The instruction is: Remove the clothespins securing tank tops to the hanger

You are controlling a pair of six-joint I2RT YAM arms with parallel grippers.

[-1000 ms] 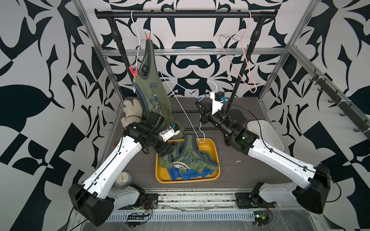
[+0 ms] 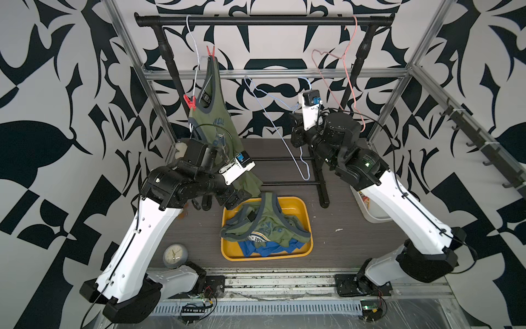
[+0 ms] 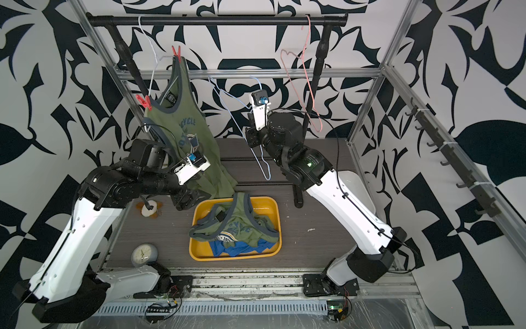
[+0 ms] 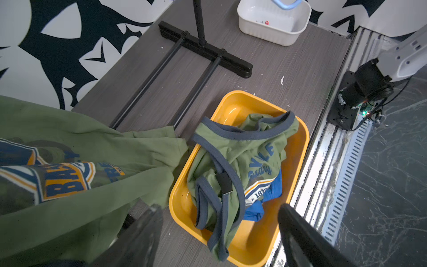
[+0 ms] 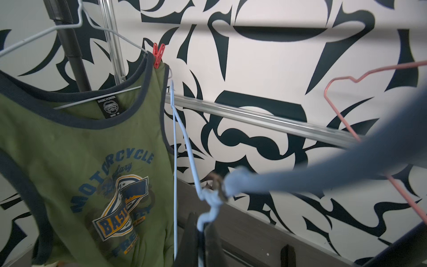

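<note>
A green tank top [image 2: 222, 109] hangs at the rack's left from a white hanger [image 2: 194, 44], with red clothespins at its two shoulders: one high clothespin [image 3: 176, 51] and one lower clothespin [image 3: 144, 101]. The high one also shows in the right wrist view as a red pin [image 5: 158, 55]. Another green tank top [image 4: 262, 164] lies in the yellow tray [image 4: 304, 146]. My right gripper is shut on a bare blue hanger [image 5: 190, 151], lifted in front of the rack. My left gripper [image 2: 236, 200] is open and empty beside the tray's back left corner.
On the rack's right end a pink hanger [image 2: 348, 65] hangs empty. A white basket [image 4: 273, 33] with a small red item inside stands at the right. A round clock [image 2: 175, 255] stands front left. Blue cloth [image 2: 265, 249] lies under the tank top in the tray.
My right gripper has risen with the blue hanger, away from over the tray. The left gripper has drawn back slightly left, off the tank top in the tray.
</note>
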